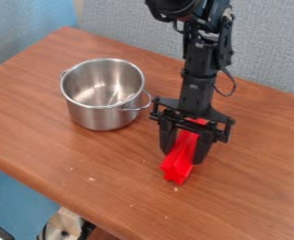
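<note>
A red object [177, 171], long and folded-looking, lies on the wooden table in the centre right of the camera view. My black gripper [184, 146] is down on it, its fingers either side of the red object's upper part, shut on it. A steel pot [103, 111] with two small handles stands on the table to the left of the gripper, apart from it; it looks empty.
The wooden table [75, 159] has free room in front, at the right and at the far left. A grey padded wall [269, 42] runs behind it. Its left edge borders a blue surface.
</note>
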